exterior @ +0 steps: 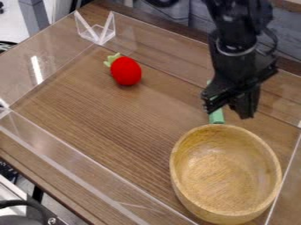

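Note:
The black arm with its gripper (227,98) hangs over the right side of the table, its fingertips just above a large yellow bowl (224,180). A light green object (216,115) lies behind the bowl, partly hidden by the gripper. The gripper looks shut, and I see nothing held in it. A red round object (126,72) with some pale green at its top left sits at the upper middle left of the table.
A clear open container (97,29) stands at the back left. The wooden table (94,132) is bare at the centre and front left. Dark cables lie at the bottom left corner.

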